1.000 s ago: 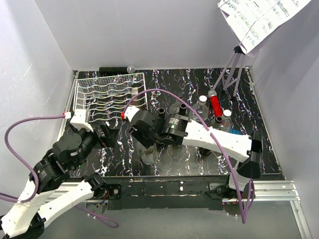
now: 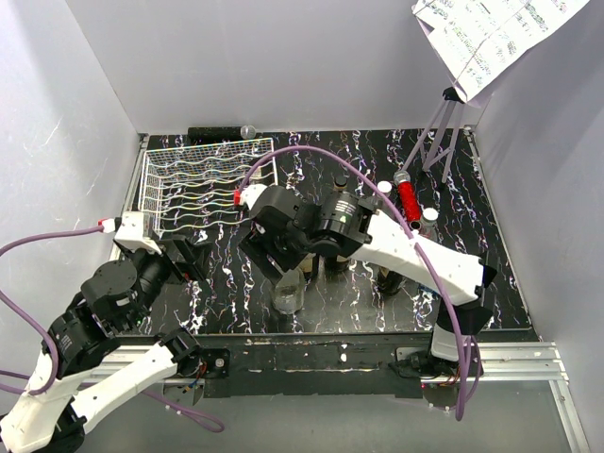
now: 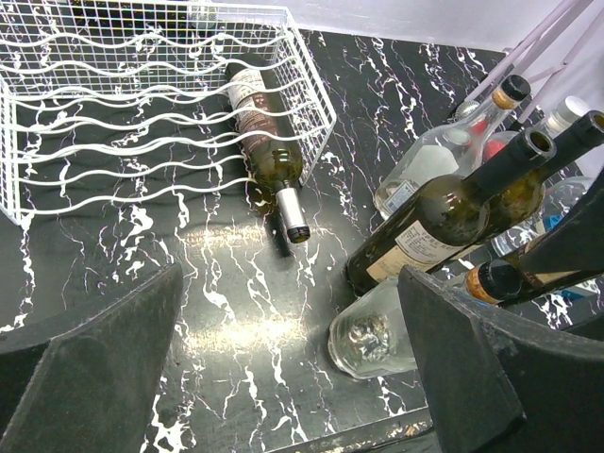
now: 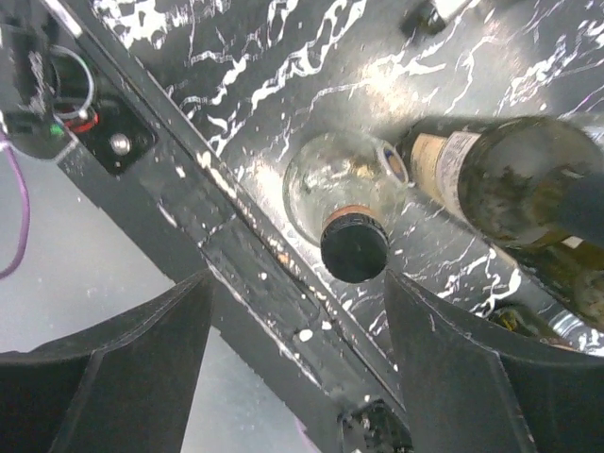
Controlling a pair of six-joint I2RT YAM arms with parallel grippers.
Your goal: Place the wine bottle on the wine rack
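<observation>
A dark green wine bottle (image 3: 274,160) lies in the white wire wine rack (image 2: 151,193), its neck sticking out at the front. Other dark wine bottles (image 3: 420,231) stand to the right of the rack. A clear bottle with a black cap (image 4: 354,247) stands near the table's front edge. Above it is my right gripper, its fingers apart on either side below the cap in the right wrist view. My left gripper is open over bare table in front of the rack, with nothing between its fingers.
Several clear bottles (image 3: 439,156) crowd around the dark ones, partly hidden by my right arm from above. A dark bottle (image 2: 215,134) lies behind the rack. A red object (image 2: 408,200) and a tripod stand (image 2: 439,137) are at the back right. The table in front of the rack is clear.
My left arm has drawn back a little to the left. The right gripper has shifted slightly around the clear bottle, which now appears a little further right.
</observation>
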